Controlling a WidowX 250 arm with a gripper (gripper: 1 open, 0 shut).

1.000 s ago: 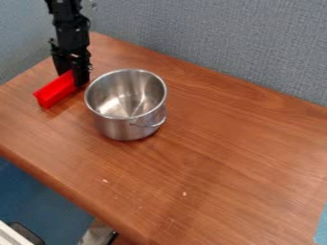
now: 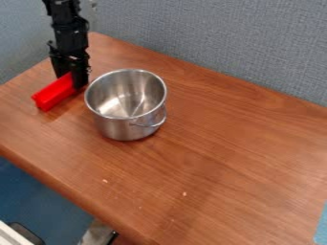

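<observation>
A red rectangular bar (image 2: 54, 93) lies on the wooden table at the left, angled toward the back. My black gripper (image 2: 76, 77) is down over the bar's back end, shut on it; its fingertips are small and dark and partly hard to make out. A steel pot (image 2: 125, 105) with a wire handle stands just right of the bar and gripper.
The wooden table (image 2: 230, 163) is clear across the middle, right and front. Grey padded walls (image 2: 230, 38) border the back and left. The table's front-left edge drops to a blue floor, with some equipment at the bottom left.
The gripper and red bar have shifted very slightly toward the front-left. The pot stands where it was.
</observation>
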